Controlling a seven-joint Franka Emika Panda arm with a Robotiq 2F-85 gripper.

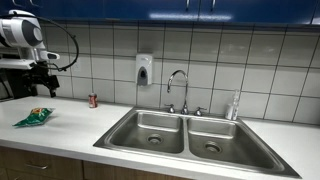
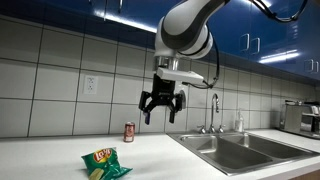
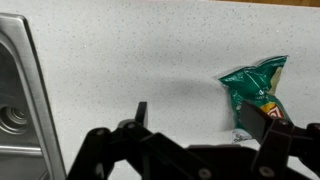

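A crumpled green bag (image 1: 34, 117) with some red and yellow print lies on the white counter at the left in exterior view 1. The same green bag (image 2: 104, 164) shows at the lower left of exterior view 2, and at the right of the wrist view the bag (image 3: 254, 90) is partly covered by a finger. My gripper (image 2: 160, 115) hangs well above the counter with its fingers spread, nothing between them. In the wrist view the gripper has bare counter between its fingertips.
A red can (image 1: 93, 101) stands upright near the tiled back wall. The double steel sink (image 1: 190, 137) is right of the bag, with a faucet (image 1: 178, 88) and a bottle (image 1: 233, 106) behind it. Bare counter (image 1: 85, 127) separates bag and sink.
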